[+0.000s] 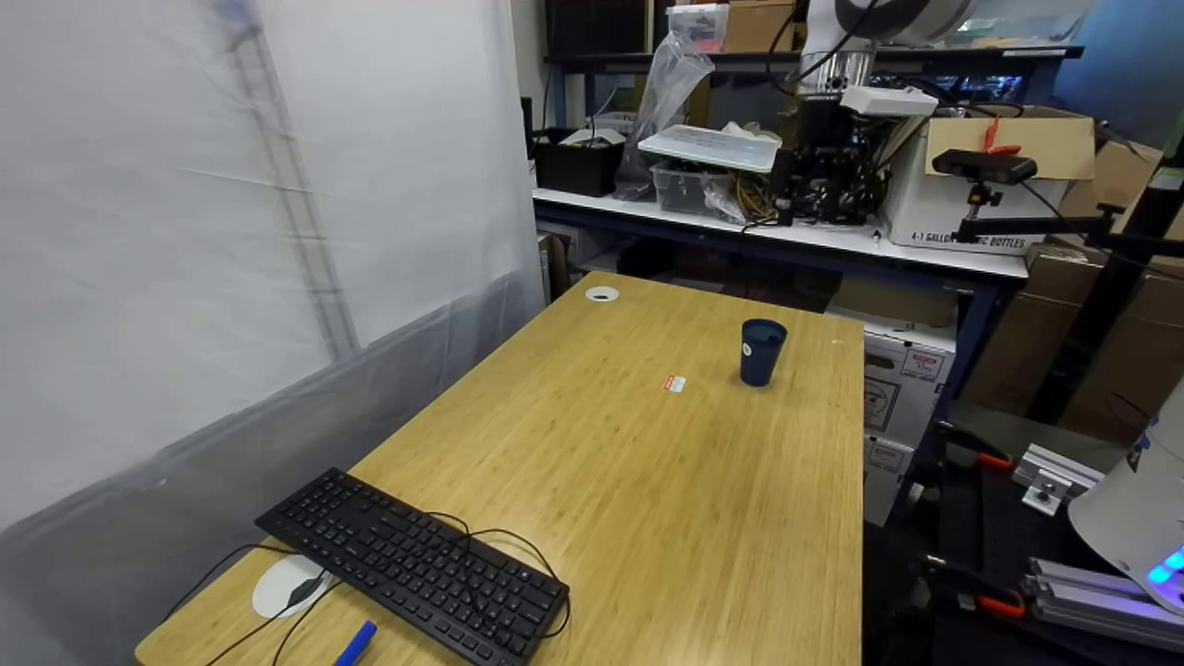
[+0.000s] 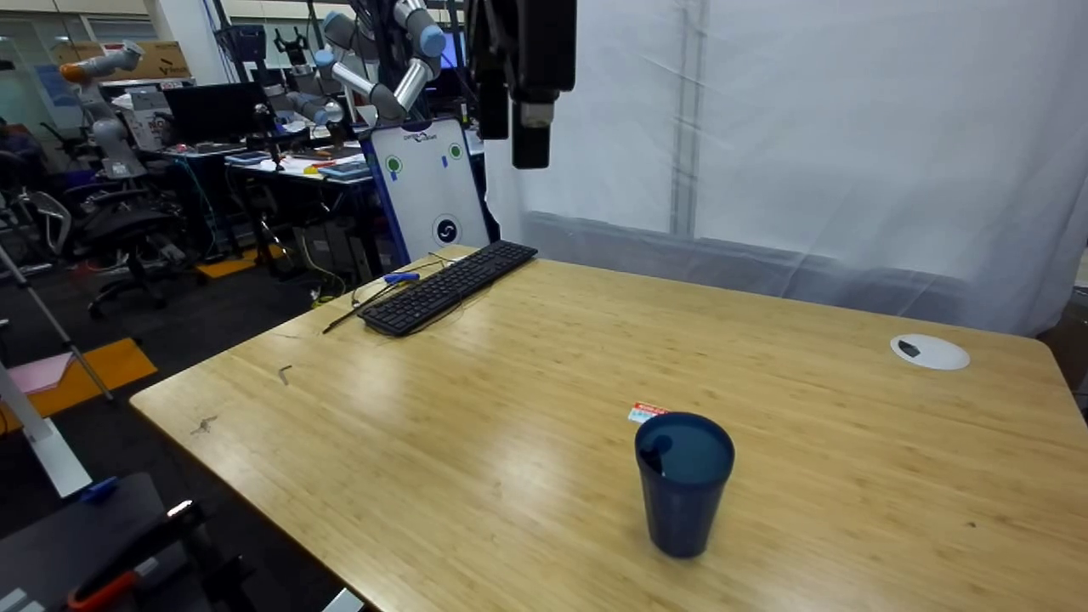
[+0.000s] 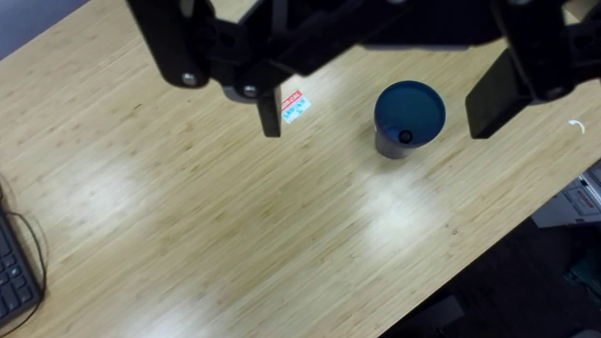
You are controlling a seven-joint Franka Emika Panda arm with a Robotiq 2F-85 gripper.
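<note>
A dark blue cup (image 1: pixel 760 357) stands upright on the wooden table (image 1: pixel 622 466), towards its far right in exterior view 1. Looking into the cup (image 3: pixel 410 110) from the wrist, I see a small black ring-like detail inside; I cannot tell what it is. High above the tabletop hangs my black gripper (image 2: pixel 512 143), open and holding nothing. In the wrist view the cup appears between the spread fingers, nearer the right one, but well below them. A small red-and-white label (image 2: pixel 647 412) lies flat beside the cup.
A black keyboard (image 1: pixel 416 566) with loose cables and a blue pen-like item (image 1: pixel 356 644) occupies the near left end of the table. Curtain sheeting (image 1: pixel 277 222) borders one long side. A cluttered shelf (image 1: pixel 710 215) stands beyond the far end. The table's middle is clear.
</note>
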